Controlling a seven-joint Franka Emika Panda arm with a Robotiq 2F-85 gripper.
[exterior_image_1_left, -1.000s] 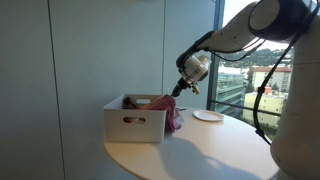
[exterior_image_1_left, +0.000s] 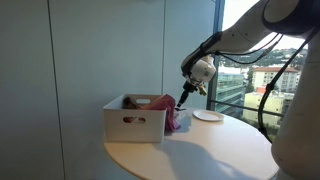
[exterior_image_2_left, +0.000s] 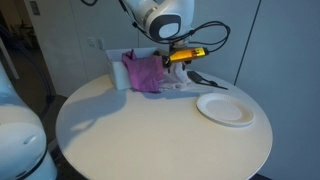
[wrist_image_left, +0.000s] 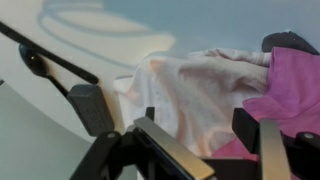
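My gripper hangs over a pale, pinkish-white cloth (wrist_image_left: 185, 95), its fingers apart on either side of the cloth's middle in the wrist view. A magenta cloth (wrist_image_left: 290, 90) lies against it on the right. In the second exterior view the magenta cloth (exterior_image_2_left: 145, 73) drapes over the side of a white box (exterior_image_2_left: 119, 75), and the pale cloth (exterior_image_2_left: 176, 80) lies next to it, just under the gripper (exterior_image_2_left: 176, 68). Seen from the first exterior view, the gripper (exterior_image_1_left: 181, 104) is low beside the box (exterior_image_1_left: 136, 125). Whether the fingertips touch cloth cannot be told.
Black utensils (wrist_image_left: 88, 100) lie left of the pale cloth in the wrist view. A white plate (exterior_image_2_left: 225, 109) rests on the round white table (exterior_image_2_left: 150, 140). The front of the table is clear. Several things sit inside the box.
Since about a second ago my gripper has come slightly lower beside the box. It has since come down, lower than before, beside the magenta cloth. Box and plate have stayed put.
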